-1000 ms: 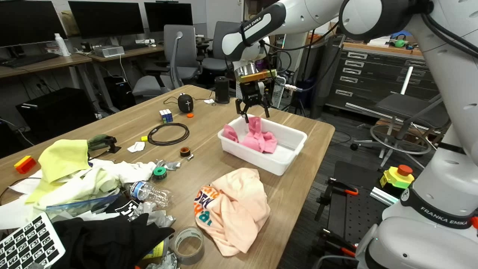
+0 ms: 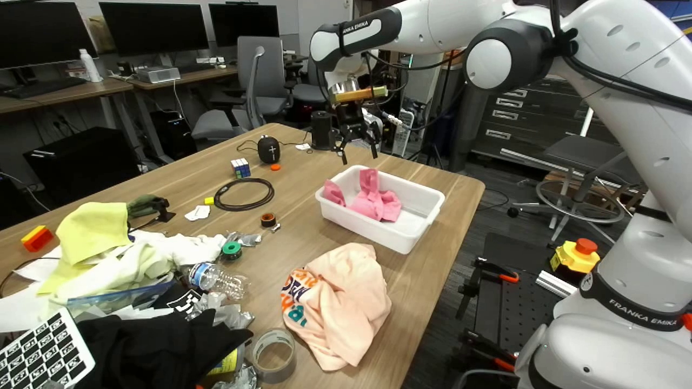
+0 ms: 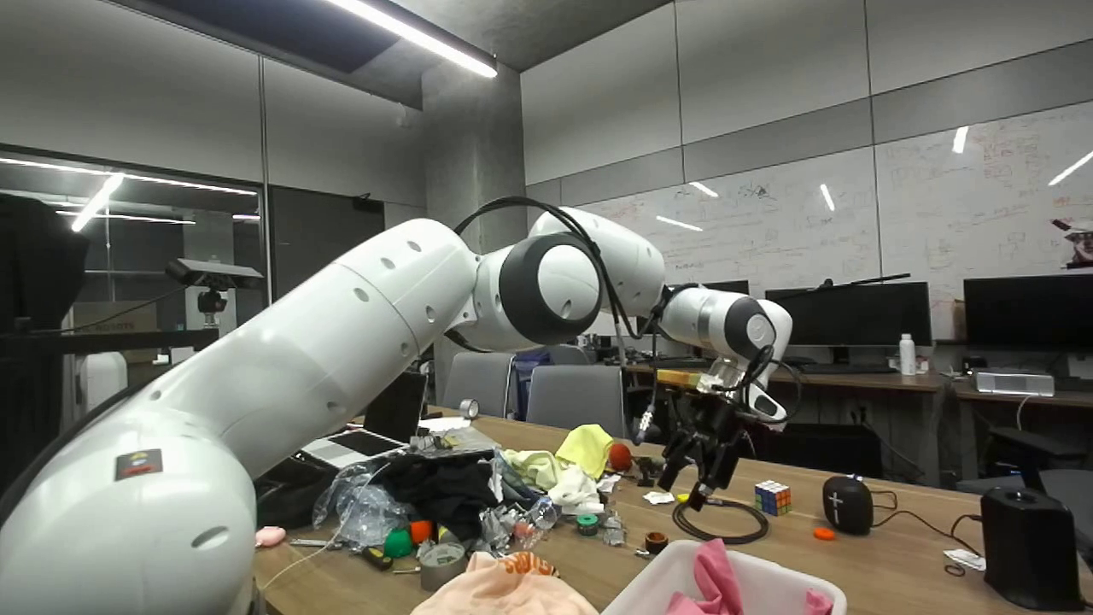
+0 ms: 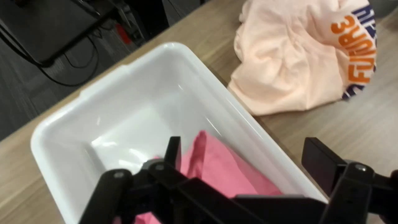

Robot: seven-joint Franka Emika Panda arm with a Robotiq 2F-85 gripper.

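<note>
My gripper (image 2: 358, 154) is open above the far side of a white bin (image 2: 423, 222), its fingers spread with nothing between them. Inside the bin lies a crumpled pink cloth (image 2: 378, 202), part of it standing up near the rim. In the wrist view, the pink cloth (image 4: 224, 166) shows partly behind the dark fingers (image 4: 173, 151), and the rest of the bin floor is bare. A peach cloth with orange and blue lettering (image 2: 344, 304) lies bunched on the table, apart from the bin on its near side.
A black cable coil (image 2: 244, 194), a Rubik's cube (image 2: 240, 168) and a speaker (image 2: 268, 149) sit left of the bin. Clothes, a plastic bottle (image 2: 217, 280) and a tape roll (image 2: 273, 355) clutter the near left. The table edge runs close by the bin's right.
My open gripper has risen and shifted left in exterior view 1, away from the bin. Both cloths and the bin have stayed put.
</note>
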